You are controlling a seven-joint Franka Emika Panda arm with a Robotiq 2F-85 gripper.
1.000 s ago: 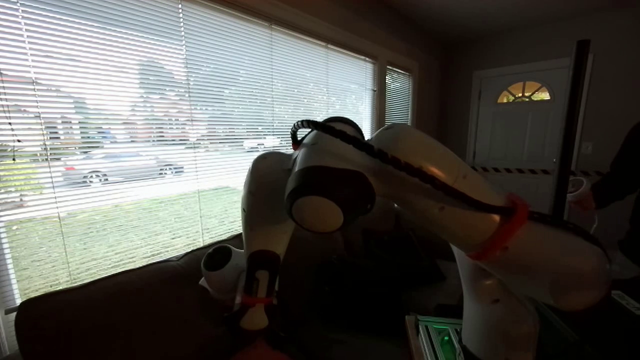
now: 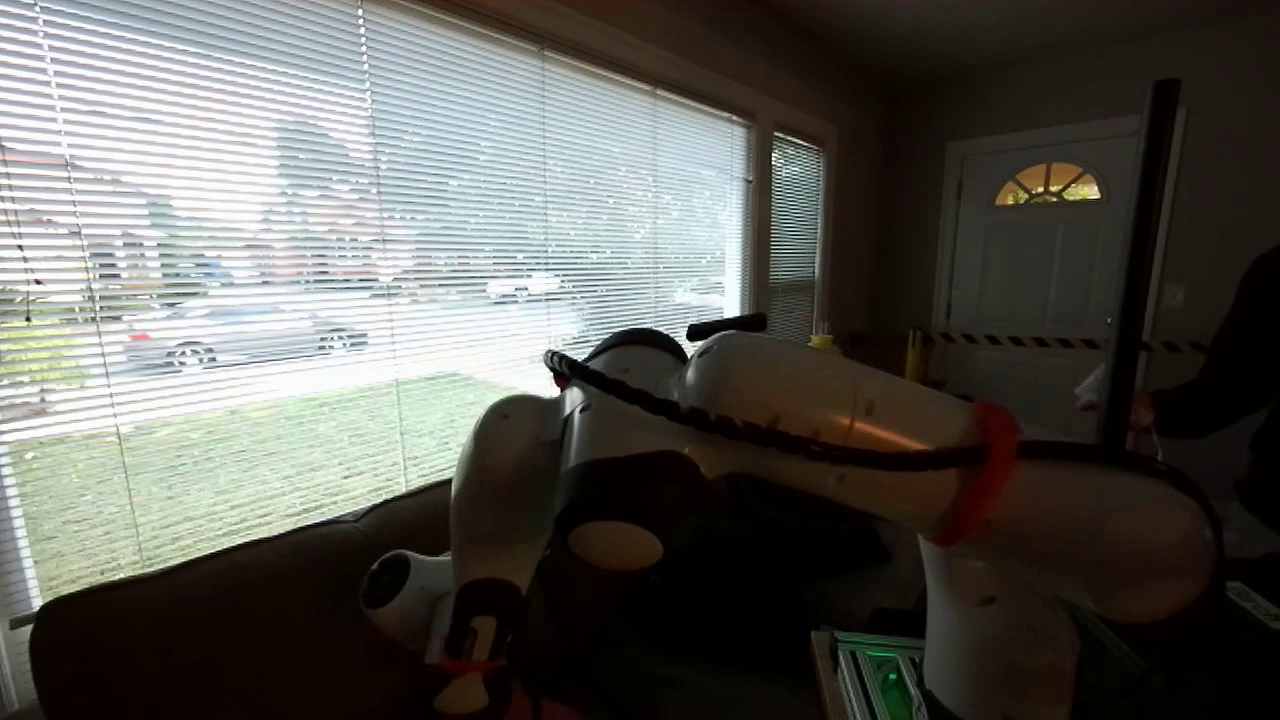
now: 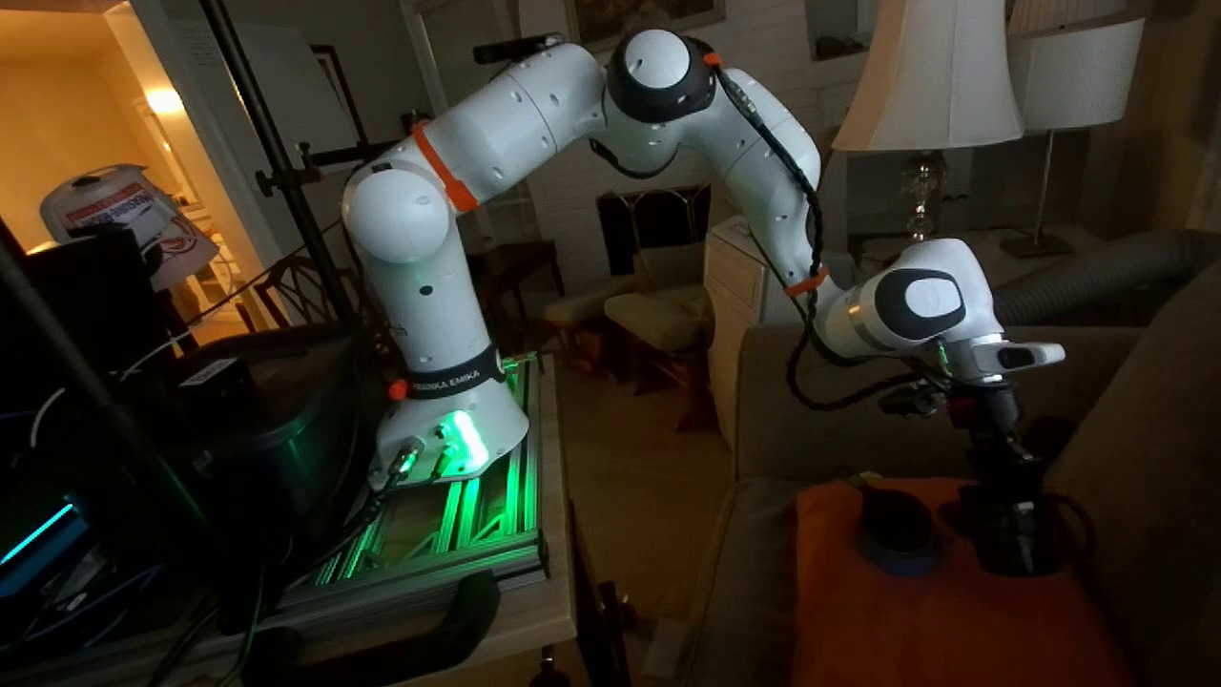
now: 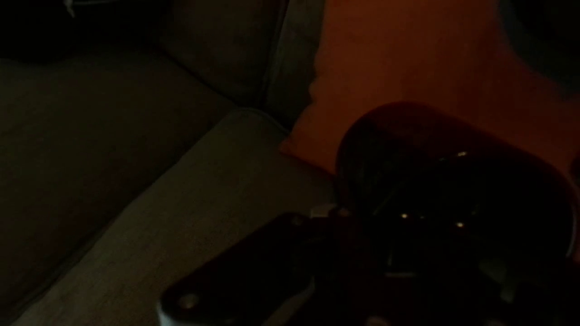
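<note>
Over the orange cushion (image 3: 939,641) on the couch, my gripper (image 3: 1003,481) points down and is shut on a dark, glossy, cup-like vessel (image 3: 1019,540). In the wrist view the vessel (image 4: 402,130) shows a wide rounded rim and a black interior with small glints. Its near side merges with the dark fingers (image 4: 293,231), so the exact grip is hard to see. Whether the vessel touches the cushion cannot be told. Beside it on the cushion lies a dark rounded object (image 3: 896,521) with a blue-grey lower edge. Exterior view 1 does not show the fingertips.
The brown couch (image 3: 761,561) surrounds the cushion, its backrest (image 3: 1156,458) rising close to the gripper's right. Lamps (image 3: 933,80) stand behind the arm. In exterior view 1, a dark-clad person (image 2: 1242,384) is at the right edge. Bare cushion shows in front of the vessel.
In exterior view 1 the arm has come down and its wrist has shifted left. The pale item in the person's hand at the right has moved.
</note>
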